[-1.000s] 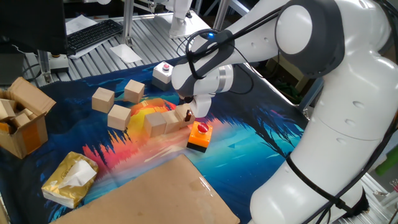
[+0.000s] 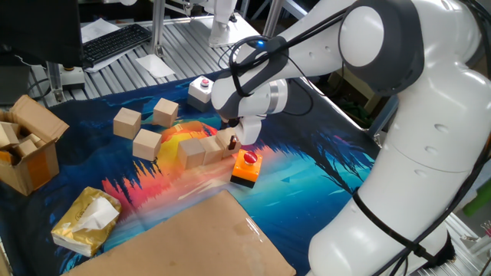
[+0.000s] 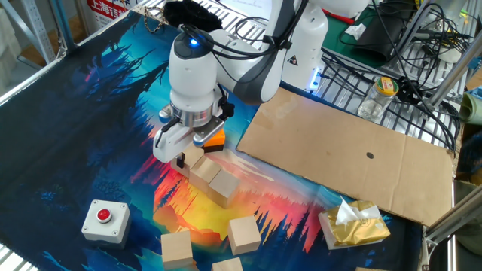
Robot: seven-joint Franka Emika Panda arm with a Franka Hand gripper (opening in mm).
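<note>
Three wooden blocks stand in a touching row on the colourful mat; the near-end block (image 2: 191,155), the middle block (image 2: 211,150) and the far-end block (image 2: 226,139) show in exterior view 1. My gripper (image 3: 185,157) is down at the far-end block. One dark finger (image 2: 232,142) lies against that block's side; the opposite finger is hidden, so whether the fingers grip it cannot be told. In exterior view 2, the row's other end block (image 3: 224,188) is clear of the gripper. An orange box with a red button (image 2: 247,166) sits close beside the row.
Several loose blocks, including one block (image 2: 146,144), lie left of the row. A white button box (image 3: 106,223) stands apart. A tissue pack (image 2: 87,221), an open carton (image 2: 31,146) and a flat cardboard sheet (image 2: 188,244) border the work area. Bare mat lies between.
</note>
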